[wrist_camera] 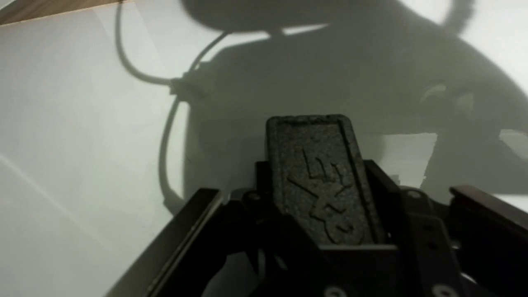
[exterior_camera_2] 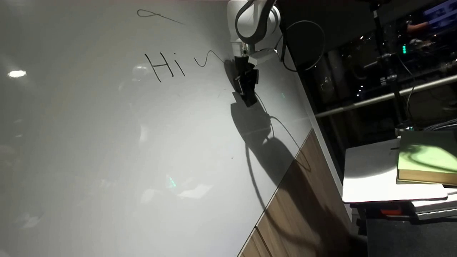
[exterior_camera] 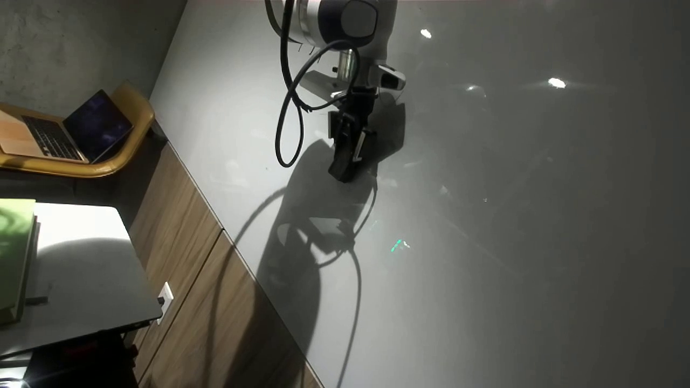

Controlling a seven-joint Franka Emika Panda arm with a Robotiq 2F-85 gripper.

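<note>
Between my fingers in the wrist view is a dark grey eraser block [wrist_camera: 317, 168] with thin line markings on its face. My gripper [exterior_camera: 352, 139] is shut on it, and the block sticks out past the fingertips close to the whiteboard [exterior_camera: 491, 194]. Whether it touches the board I cannot tell. In the second exterior view the gripper [exterior_camera_2: 247, 83] is to the right of handwriting on the board: the word "Hi" [exterior_camera_2: 165, 65], a wavy line [exterior_camera_2: 207, 56] running toward the arm, and a looped stroke [exterior_camera_2: 158, 15] near the top.
Wooden panels [exterior_camera: 187, 258] border the board along its lower edge. A yellow chair [exterior_camera: 139, 119] with a laptop [exterior_camera: 71, 136] and a table [exterior_camera_2: 377, 171] with a green book [exterior_camera_2: 424, 154] stand off the board. A cable [exterior_camera: 283, 123] loops beside the arm.
</note>
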